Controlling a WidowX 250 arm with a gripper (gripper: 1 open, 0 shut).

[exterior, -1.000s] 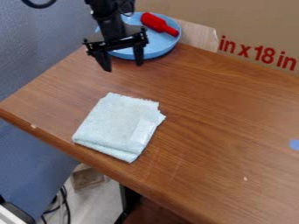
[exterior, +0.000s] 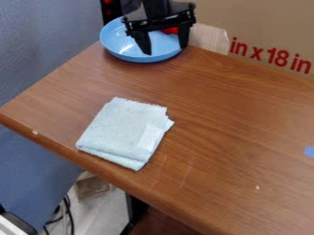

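My black gripper (exterior: 162, 40) is at the top of the view, over the blue plate (exterior: 121, 46) at the table's back left, its two fingers apart and pointing down. A red object (exterior: 170, 30) on the plate is mostly hidden behind it; whether anything is between the fingers is unclear. A folded pale cloth (exterior: 125, 132) lies on the front left of the wooden table.
The wooden table (exterior: 233, 128) is clear across its middle and right. A cardboard panel (exterior: 263, 27) with red lettering stands behind it. A small blue patch (exterior: 308, 151) sits at the right edge. The left table edge drops off.
The gripper has moved right and up from left of the plate to over it, now covering much of the red object. The cloth is unmoved.
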